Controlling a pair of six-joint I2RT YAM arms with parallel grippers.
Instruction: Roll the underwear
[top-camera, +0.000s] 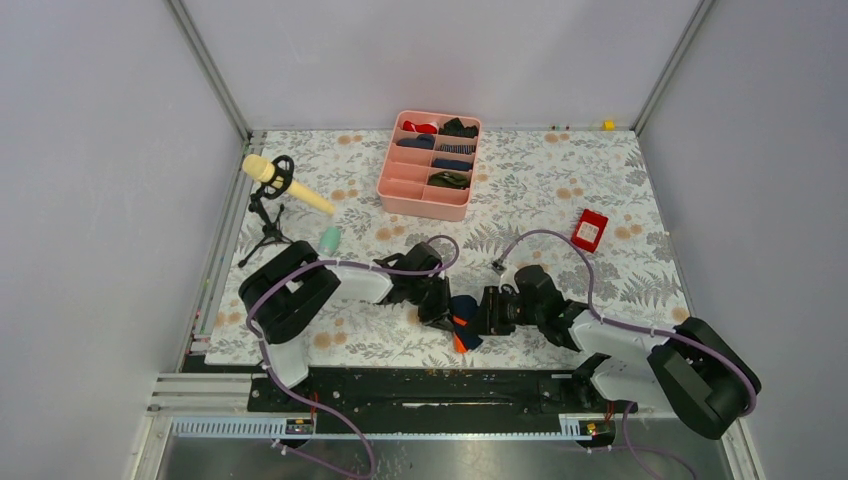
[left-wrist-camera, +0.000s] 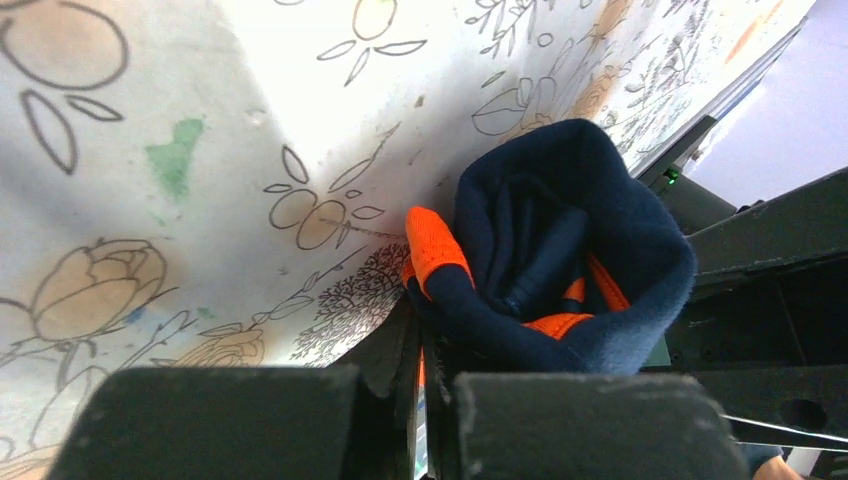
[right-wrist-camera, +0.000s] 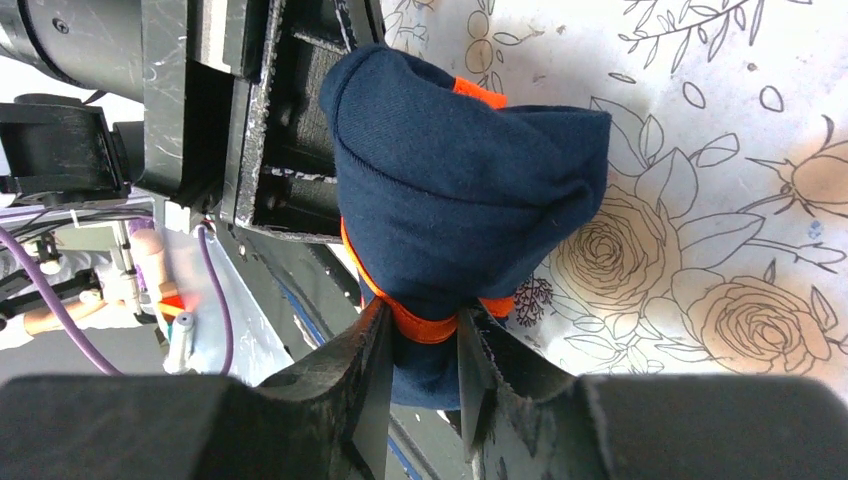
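The dark navy underwear (top-camera: 464, 306) with orange trim is bunched into a short bundle between my two grippers near the front of the table. My right gripper is shut on it, with navy cloth and an orange band pinched between the fingertips. Beside the bundle, my left gripper is also shut, its tips against the cloth's lower left. Whether a thin fold lies between those tips is hidden. In the left wrist view the underwear (left-wrist-camera: 570, 230) looks like a hollow loop, with orange edges inside and an orange corner sticking out.
A pink divided box (top-camera: 420, 208) with several folded garments stands at the back. A red item (top-camera: 590, 230) lies on the right. A tripod (top-camera: 268, 225) with a yellow piece and a green object (top-camera: 330, 240) are at the left. The patterned table right of centre is clear.
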